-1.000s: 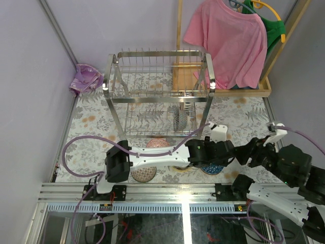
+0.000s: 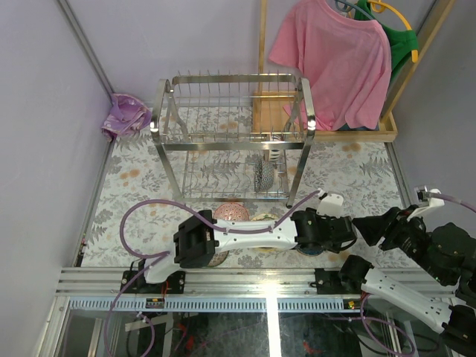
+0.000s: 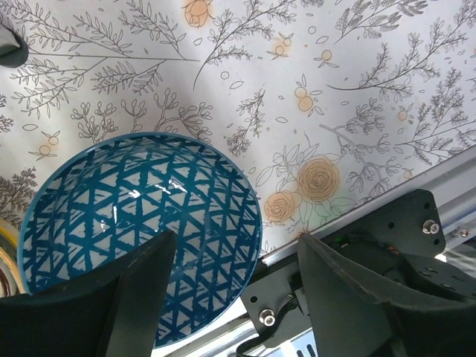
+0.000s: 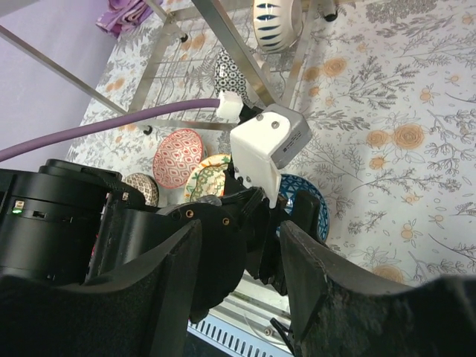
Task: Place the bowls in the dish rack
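The steel dish rack (image 2: 230, 145) holds a black-and-white patterned bowl (image 2: 263, 174) and a striped cup (image 4: 275, 21) on its lower level. My left gripper is open over a blue bowl (image 3: 134, 216), nothing held. In the right wrist view, a red bowl (image 4: 172, 158), a yellow-rimmed bowl (image 4: 208, 171) and a brown bowl (image 4: 143, 186) lie in front of the rack, partly behind the left arm. My right gripper (image 2: 373, 226) hangs at the right, apart from the bowls, its fingers parted with nothing between them.
Clothes hang on a wooden stand (image 2: 387, 134) at the back right. A purple cloth (image 2: 125, 115) lies at the left. Free table (image 2: 357, 178) shows right of the rack. A metal rail (image 2: 223, 279) runs along the front edge.
My left arm has moved right over the blue bowl, now mostly covering it in the top view. My right gripper moved slightly right.
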